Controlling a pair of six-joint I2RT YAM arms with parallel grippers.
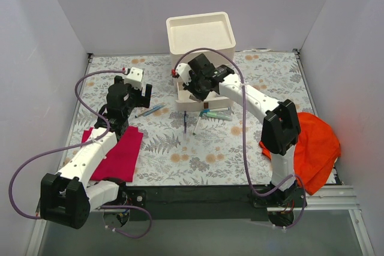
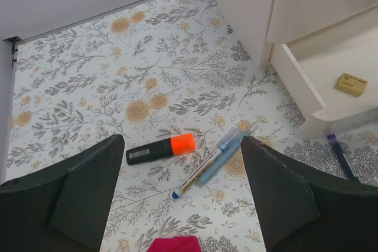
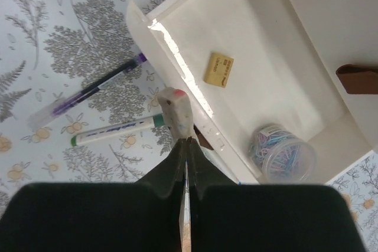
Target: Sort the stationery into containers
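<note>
In the right wrist view, my right gripper is shut, its narrow tips drawn together. A whitish speckled eraser (image 3: pixel 176 112) with a pink spot appears tilted just beyond those tips, over the front wall of the open drawer (image 3: pixel 177 66); whether it still touches them I cannot tell. Inside the drawer are a yellow eraser (image 3: pixel 219 69) and a clear tub of paper clips (image 3: pixel 282 154). My left gripper is open above the left side of the table. Between and beyond its fingers show a black-orange highlighter (image 2: pixel 160 149) and two blue pens (image 2: pixel 201 172).
A white cabinet (image 1: pixel 201 33) stands at the back. Before the drawer lie a purple-black pen (image 3: pixel 88 91), a green-white marker (image 3: pixel 118 130) and a green highlighter (image 1: pixel 218 116). Cloths, red (image 1: pixel 123 157) and orange (image 1: pixel 312 148), flank clear table.
</note>
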